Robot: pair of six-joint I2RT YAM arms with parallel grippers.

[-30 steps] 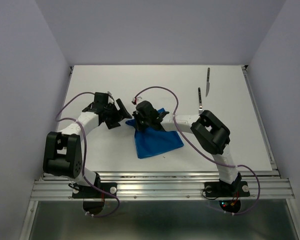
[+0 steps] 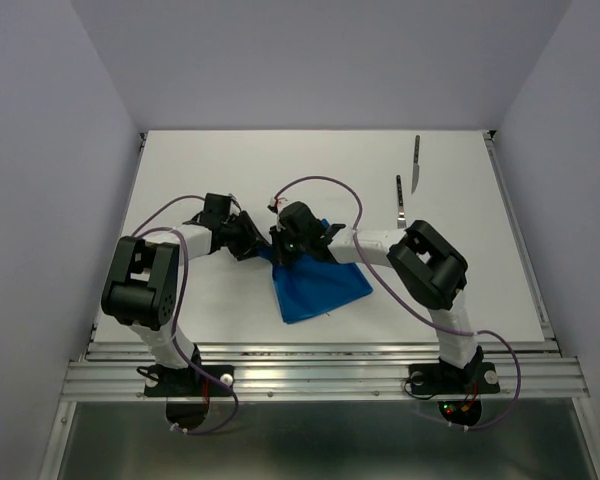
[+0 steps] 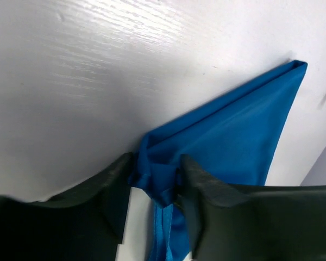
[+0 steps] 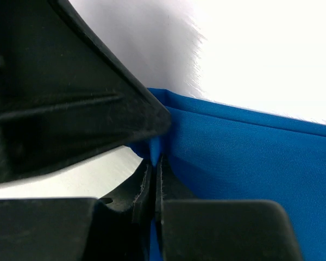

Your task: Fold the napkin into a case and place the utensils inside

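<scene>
The blue napkin (image 2: pixel 315 288) lies folded on the white table, its left end bunched up. My right gripper is shut on a pinch of the napkin (image 4: pixel 250 157) near that end. My left gripper has its fingers part open, one finger on each side of the napkin's folded tip (image 3: pixel 160 182). A dark finger (image 4: pixel 92 98) of the left gripper covers the upper left of the right wrist view. At the back right lie a knife (image 2: pixel 416 165) and a second utensil (image 2: pixel 400 195), partly hidden by the right arm.
Both grippers are very close together at the napkin's left end. The right arm (image 2: pixel 375 247) passes over the napkin's upper part. White table (image 2: pixel 280 155) is bare behind them and at the far right.
The left gripper's fingers have narrowed from wide apart to close around the napkin's tip, while its arm moved slightly right. The right gripper and napkin have shifted a little right and toward the front.
</scene>
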